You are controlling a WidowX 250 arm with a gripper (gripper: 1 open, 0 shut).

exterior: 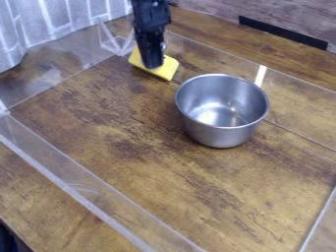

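A yellow box (160, 69) lies at the upper middle of the table, its top partly covered by my black gripper (152, 61), which reaches down from the top edge. The gripper looks shut, its tips at the box; whether anything is between them is hard to tell. A steel pot (222, 113) stands right of and in front of the box.
The wooden table (118, 167) is bare in front and at left. Clear strips run along the left and right sides. A pale curtain (33, 25) hangs at the upper left, and a dark wooden wall (276, 20) stands behind.
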